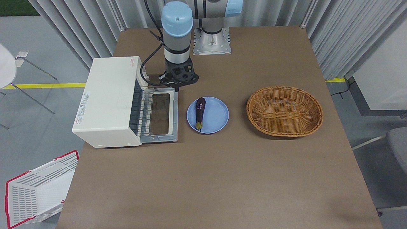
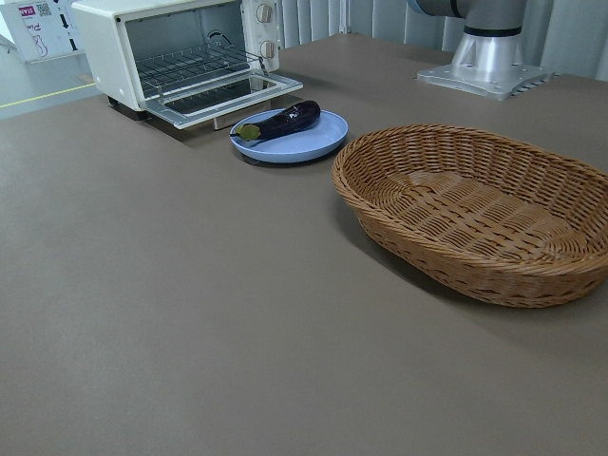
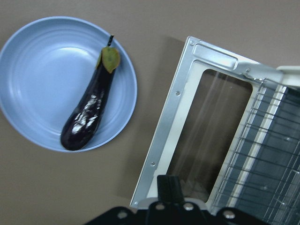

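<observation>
An eggplant (image 1: 200,113) lies on a blue plate (image 1: 215,114), right of a white toaster oven (image 1: 103,100) whose glass door (image 1: 171,114) is lowered flat, with the wire rack (image 2: 195,65) visible inside. My gripper (image 1: 178,78) is high over the table, above and behind the door in the front view. In the wrist view its black body (image 3: 169,192) looks down on the door and plate; the fingertips cannot be made out.
A wicker basket (image 1: 284,110) sits to the right of the plate. The front of the table (image 1: 221,183) is clear. A white laundry basket (image 1: 40,189) is on the floor at the left.
</observation>
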